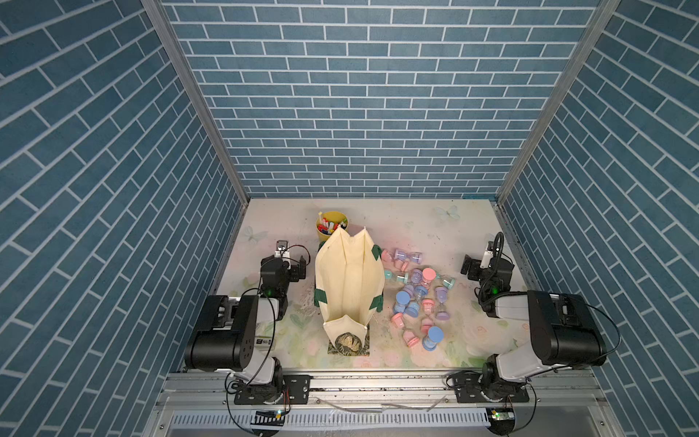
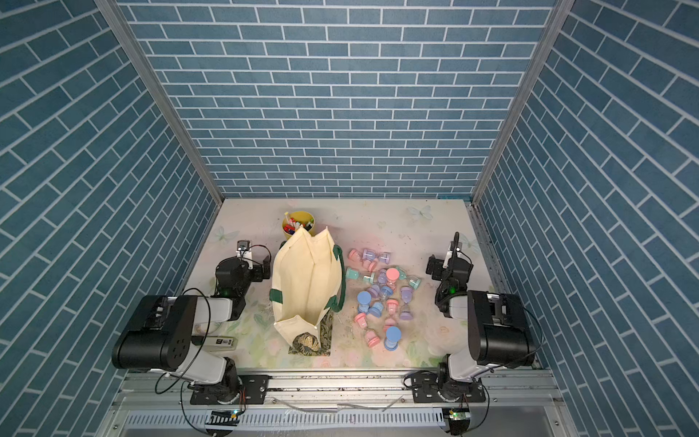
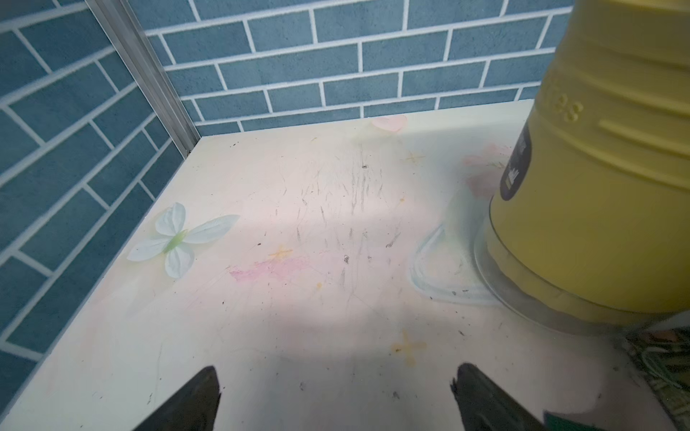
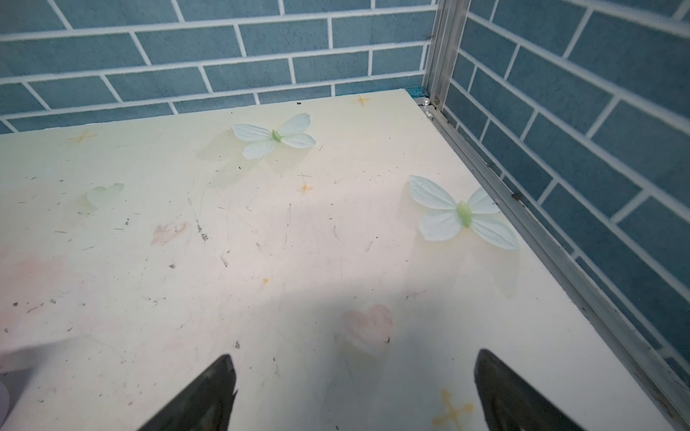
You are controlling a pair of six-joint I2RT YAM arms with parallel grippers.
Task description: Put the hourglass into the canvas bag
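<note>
The cream canvas bag (image 1: 348, 269) with green straps stands in the middle of the table, its mouth open upward. Many small hourglasses in pink, blue, purple and teal, such as a blue-capped one (image 1: 433, 337), lie clustered to its right. My left gripper is open and empty at the table's left, beside the bag. My right gripper stands open and empty at the right, beyond the hourglass cluster, over bare table.
A yellow container (image 3: 589, 215) holding small colourful items stands behind the bag, close on the right in the left wrist view. The back corners of the table (image 4: 323, 215) are clear. Tiled walls enclose three sides.
</note>
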